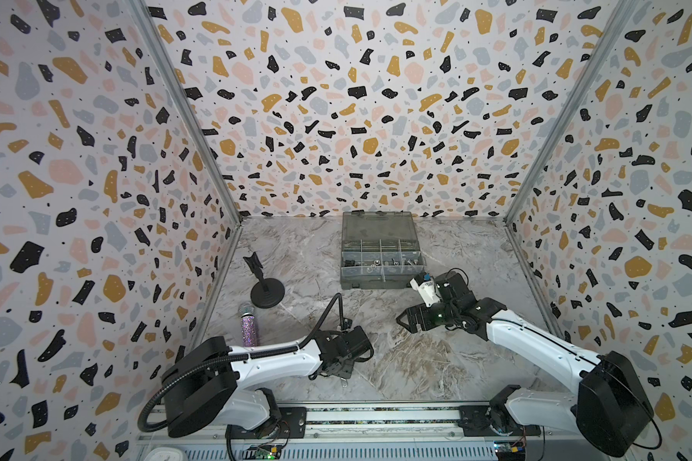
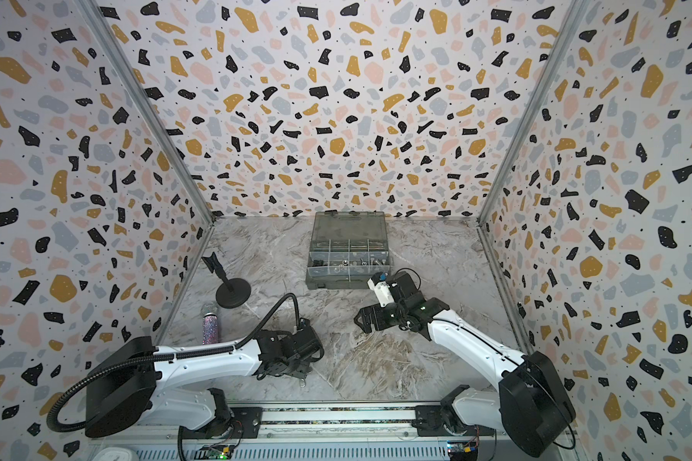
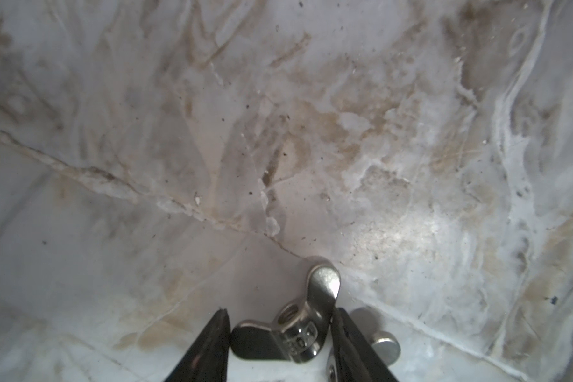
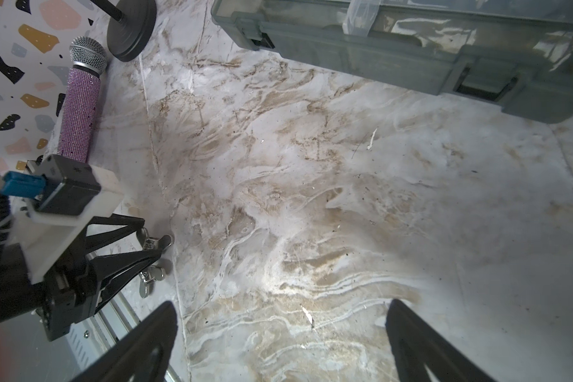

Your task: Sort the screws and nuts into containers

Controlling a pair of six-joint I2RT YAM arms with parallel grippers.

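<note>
A silvery wing nut (image 3: 299,328) lies on the marbled table between the fingertips of my left gripper, which stands part open around it. The right fingertip overlaps the nut's edge in the left wrist view; I cannot tell whether they touch. A second metal wing nut (image 3: 385,347) sits close by, partly hidden behind that right finger. From the right wrist view, both the nearer wing nut (image 4: 156,242) and the other one (image 4: 149,278) show by the left fingers. My right gripper is open and empty above bare table. The compartment box (image 1: 382,269) stands with its lid up, small hardware inside.
A glittery microphone (image 4: 79,111) lies at the left, with a black round-based stand (image 1: 266,292) behind it. The table's front rail (image 1: 384,409) runs close to the left gripper. Bare table (image 1: 407,361) lies between the arms.
</note>
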